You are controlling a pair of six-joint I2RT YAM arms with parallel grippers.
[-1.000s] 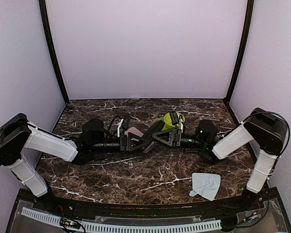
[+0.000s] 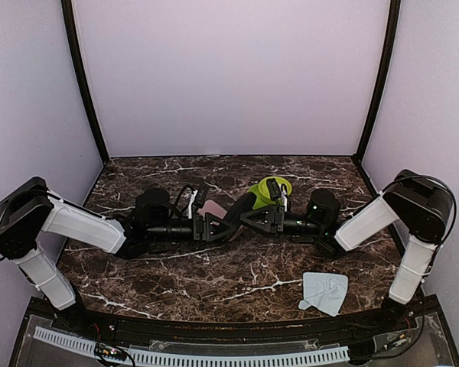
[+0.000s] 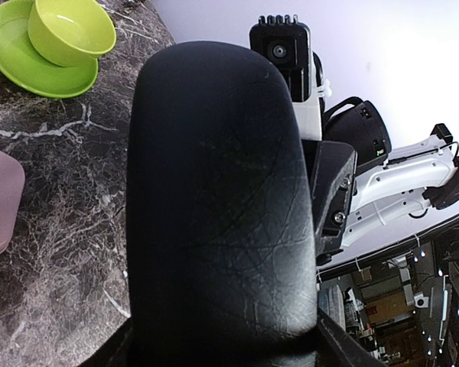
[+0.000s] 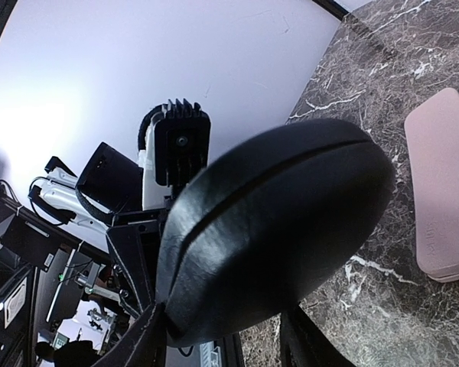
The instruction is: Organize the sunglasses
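A black, oval, leather-like case (image 2: 243, 206) is held above the table between the two arms; no sunglasses show. My left gripper (image 2: 222, 228) is shut on it, and in the left wrist view the case (image 3: 218, 199) fills the space between the fingers. From the right side, my right gripper (image 2: 252, 220) reaches the same case with its fingers part open. In the right wrist view a seam runs along the case (image 4: 291, 206), whose near lower end sits at the left finger (image 4: 154, 340). The other finger (image 4: 294, 340) looks apart from it. The inside of the case is hidden.
Behind the grippers stand a lime-green cup (image 3: 70, 30) and saucer (image 3: 50, 76). A pink box (image 4: 442, 183) lies on the marbled table near the left gripper. A pale cloth (image 2: 324, 293) rests at the front right. The front middle is clear.
The left gripper has shifted slightly, and the case between the arms appears a little turned and broader from above. The right arm stays nearly in place. Cloth and cup have not moved.
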